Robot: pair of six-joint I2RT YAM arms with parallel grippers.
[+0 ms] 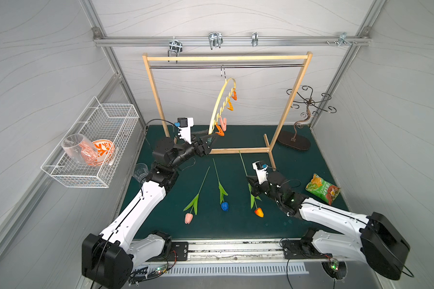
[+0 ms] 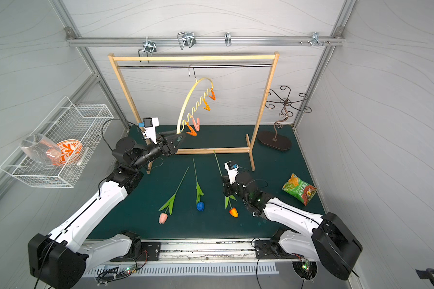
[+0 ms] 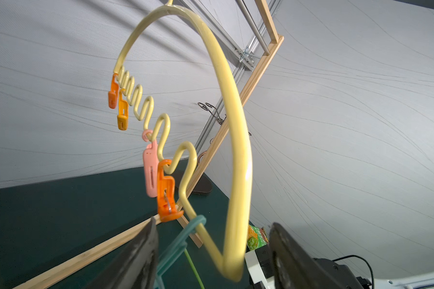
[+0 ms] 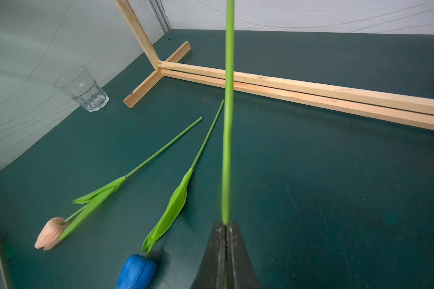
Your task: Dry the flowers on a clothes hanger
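A yellow hanger [image 3: 246, 173] with orange clips [image 3: 166, 192] and a pink clip [image 3: 150, 171] hangs from the rack rail. My left gripper [image 1: 208, 141] is at its near lower end, part open around that corner and a teal clip [image 3: 176, 245]; whether it touches them is unclear. My right gripper is shut on the green stem [image 4: 227, 144] of the orange tulip [image 1: 258, 212]. A pink tulip [image 4: 50, 233] and a blue tulip [image 4: 136, 269] lie on the table.
A wooden rack [image 1: 294, 101] spans the table. A wire basket [image 1: 106, 178] with cup and bowl is at left, a glass [image 4: 82, 89] below it. A metal stand [image 1: 294, 142] and snack bag [image 1: 323, 187] are at right.
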